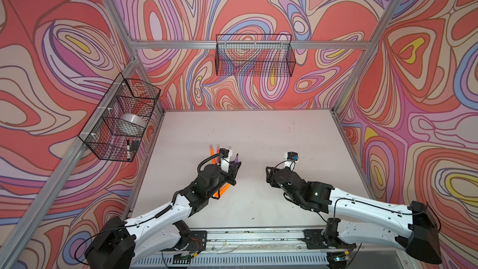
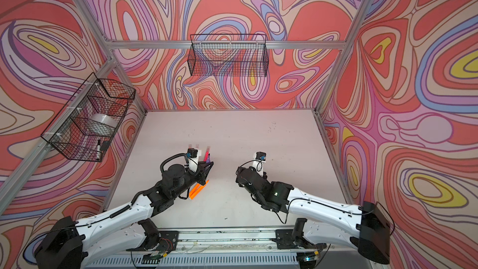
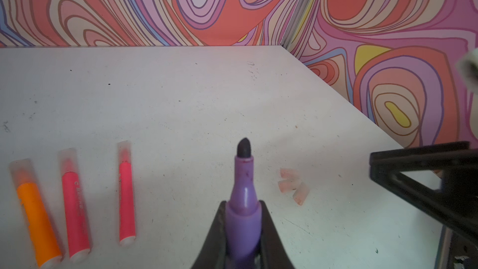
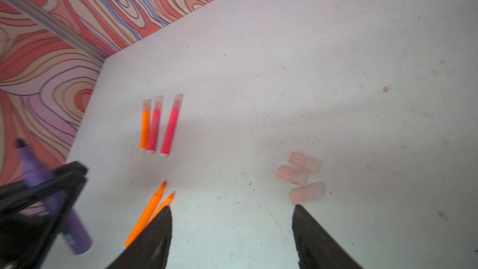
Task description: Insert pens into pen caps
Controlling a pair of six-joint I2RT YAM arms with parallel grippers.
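Observation:
A purple pen stands upright in my left gripper, its bare dark tip pointing up. The right wrist view shows the same pen between the left fingers, its lower end sticking out below. My right gripper is open and empty, its fingertips above the table. Ahead of them lie three loose translucent caps in a small cluster. Two uncapped orange pens rest side by side at the left. Farther back, an orange pen and two pink pens lie in a row with caps on.
The white table is bare toward the back and right. A wire basket hangs on the left side, and another wire basket hangs at the back. The two arms are apart, with a gap between their grippers.

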